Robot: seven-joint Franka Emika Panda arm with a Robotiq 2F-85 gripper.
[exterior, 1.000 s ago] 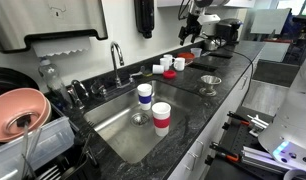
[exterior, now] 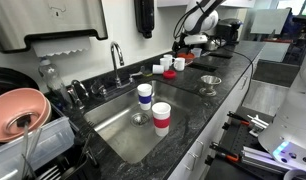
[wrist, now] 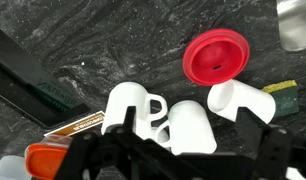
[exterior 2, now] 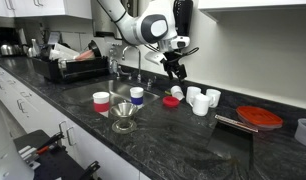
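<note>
My gripper stands open above the counter, its dark fingers (wrist: 257, 132) spread at the bottom of the wrist view with nothing visibly held between them. Below it are three white cups: a mug (wrist: 126, 105) on the left, another mug (wrist: 190, 128) in the middle, and a white cup (wrist: 242, 100) on the right that appears to lie on its side. Just beyond them sits a round red dish (wrist: 215, 57). In exterior view 2 the gripper (exterior 2: 179, 72) hangs over the cup cluster, apart from the white mugs (exterior 2: 200, 103).
The sink (exterior: 133, 118) lies beside the cups, with red-banded (exterior: 161, 119) and blue-banded (exterior: 145, 96) cups along it. A metal bowl (exterior 2: 123, 118) stands near the counter's front edge. Behind the mugs are a dark tray (exterior 2: 231, 138) and an orange-red plate (exterior 2: 260, 117).
The arm has come down steadily towards the white cups, shifting slightly left in exterior view 1. The objects on the counter have not moved.
</note>
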